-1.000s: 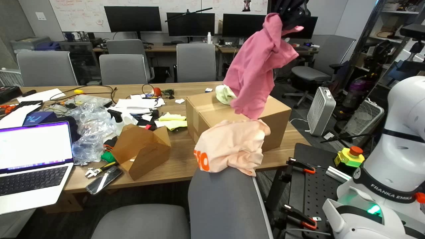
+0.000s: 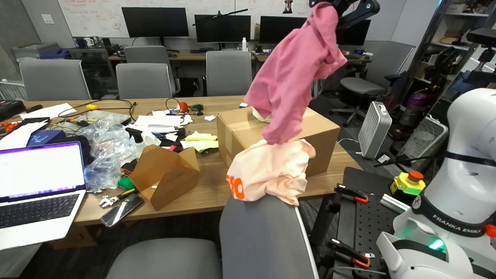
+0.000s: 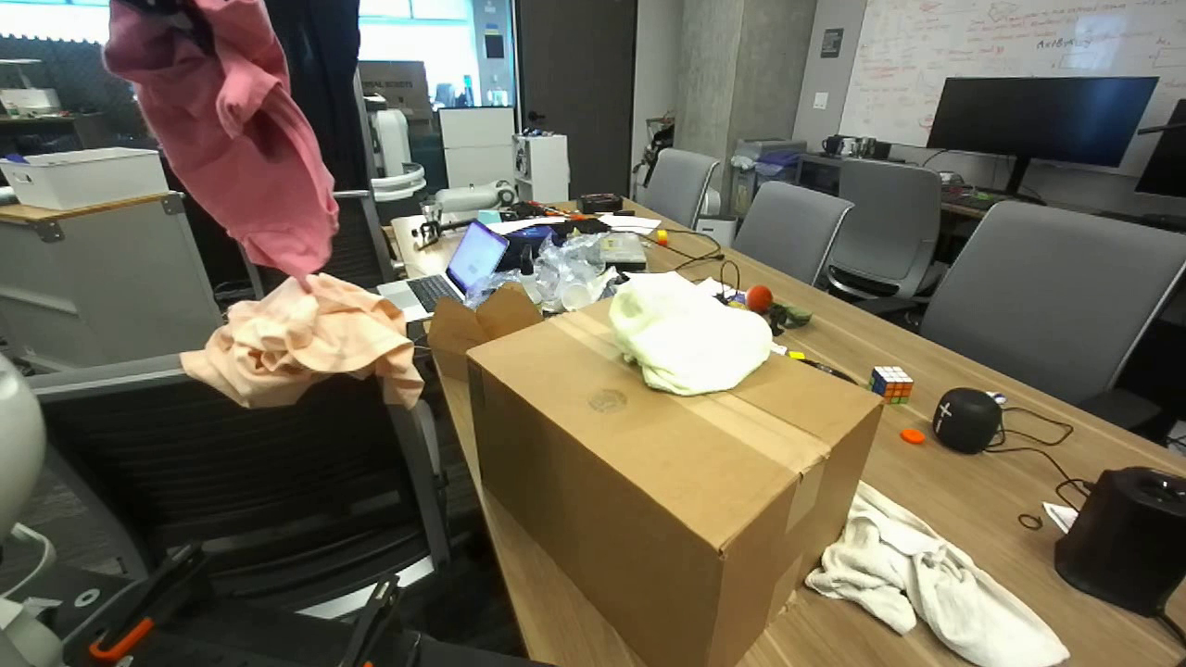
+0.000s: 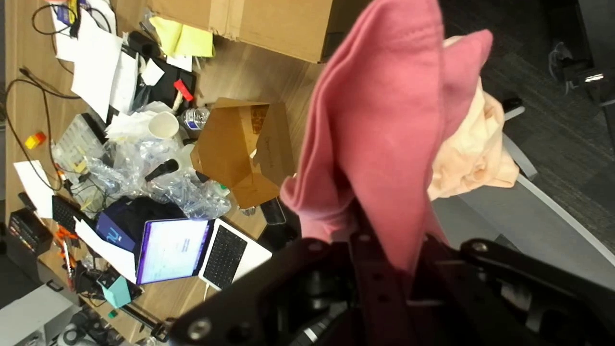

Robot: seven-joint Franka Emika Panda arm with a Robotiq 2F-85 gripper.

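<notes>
A pink cloth (image 2: 293, 69) hangs from my gripper, which is shut on its upper end. In the second exterior view the pink cloth (image 3: 239, 144) hangs at the upper left, its lower tip close above a peach cloth (image 3: 306, 339); whether the two touch I cannot tell. That peach cloth (image 2: 272, 169), with orange lettering, is draped over the top of a grey chair's backrest (image 2: 265, 232). In the wrist view the pink cloth (image 4: 386, 127) covers the fingertips and part of the peach cloth (image 4: 475, 147).
A large closed cardboard box (image 3: 623, 467) stands on the table beside the chair, with a pale yellow-green cloth (image 3: 689, 333) on top. A white cloth (image 3: 934, 578) lies by it. An open small box (image 2: 165, 174), a laptop (image 2: 42, 186) and clutter fill the table's left part.
My gripper has risen slightly and shifted with the pink cloth. The cloth's lower part has swung left in the first exterior view, now overlapping the peach cloth's top edge there.
</notes>
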